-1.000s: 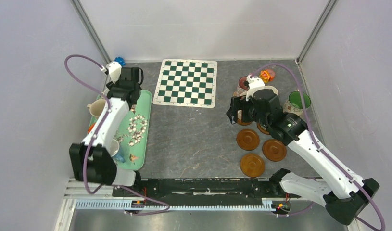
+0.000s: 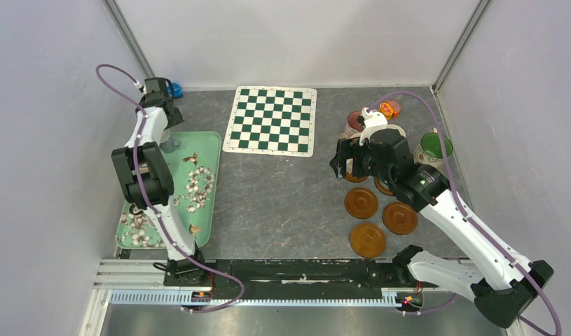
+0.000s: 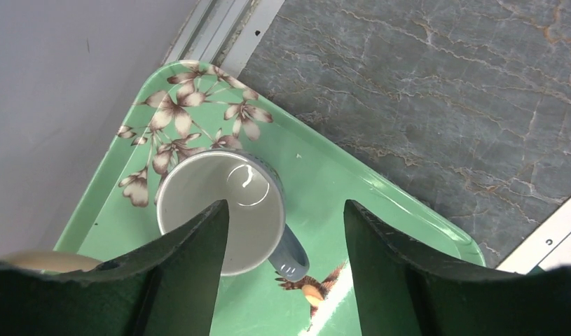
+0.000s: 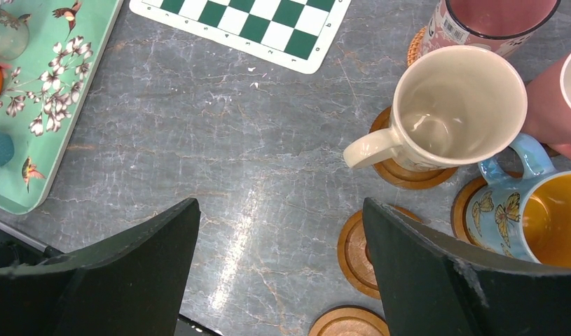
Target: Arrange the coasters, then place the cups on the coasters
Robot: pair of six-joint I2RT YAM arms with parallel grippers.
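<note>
A cream mug (image 4: 459, 105) stands upright on a brown coaster (image 4: 407, 176) in the right wrist view, its handle toward the left. My right gripper is open and empty, left of and apart from this mug. A blue butterfly mug (image 4: 496, 217) sits on another coaster beside it. In the left wrist view a white-lined cup with a grey handle (image 3: 289, 255) stands in the green tray's far corner. My left gripper hangs open above it, the left finger overlapping the cup in view and the handle showing between the fingers. Contact cannot be told.
Bare brown coasters (image 2: 361, 202) lie at the front right. Pink mugs (image 4: 503, 17) and a green-lined mug (image 2: 434, 145) crowd the back right. A checkered board (image 2: 272, 119) lies at the back. Grey table (image 2: 282, 203) is clear between the tray (image 2: 216, 182) and coasters.
My left gripper has swung left. The right arm has barely moved.
</note>
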